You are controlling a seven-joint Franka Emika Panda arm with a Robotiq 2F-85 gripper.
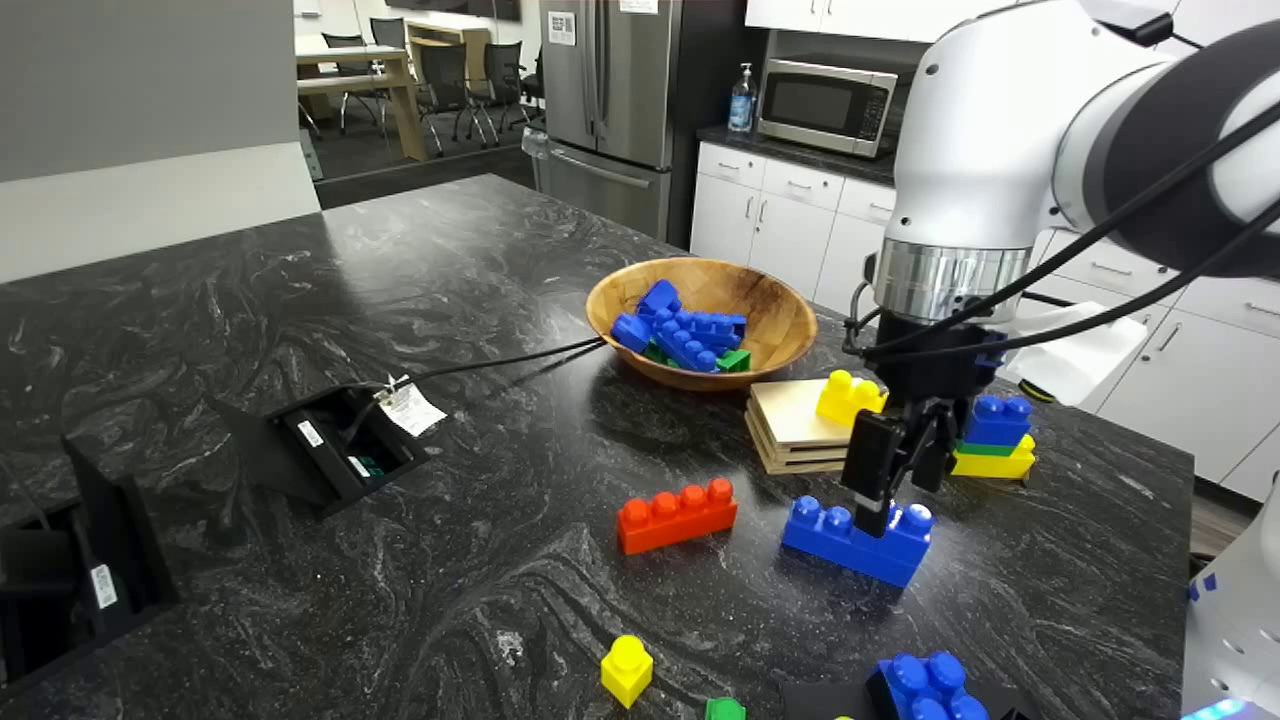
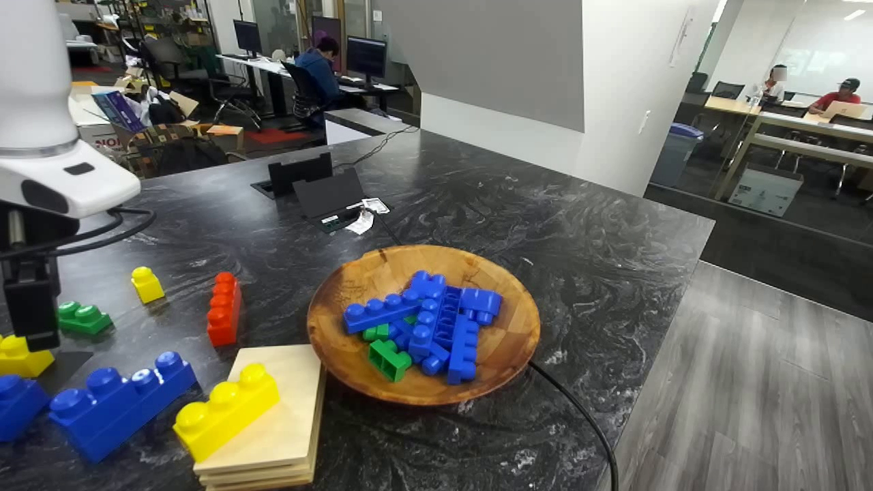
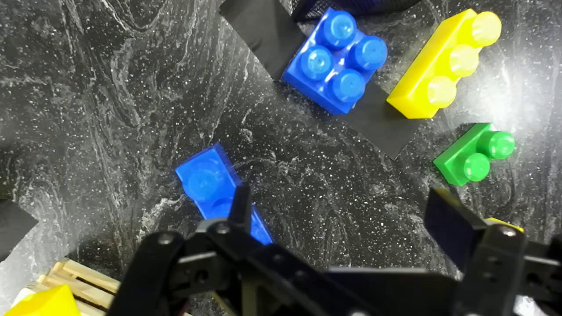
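My gripper is open, its fingers wide apart with only bare tabletop between them in the wrist view. It hangs above the table, and its left finger (image 3: 241,208) covers part of a long blue brick (image 3: 203,181). From the first exterior view, the gripper (image 1: 902,490) overlaps the back right of that blue brick (image 1: 846,542); contact cannot be told. A red brick (image 1: 677,518) lies to the brick's left. The wrist view also has a square blue brick (image 3: 337,63), a yellow brick (image 3: 434,71) and a green brick (image 3: 466,160).
A wooden bowl (image 2: 348,360) holds several blue and green bricks. Beside it, a yellow brick (image 2: 225,409) rests on stacked wooden boards (image 2: 286,417). A stack of bricks (image 1: 996,438) stands behind the gripper. A small yellow brick (image 1: 626,672) sits near the front. Open table sockets (image 1: 348,450) lie leftward.
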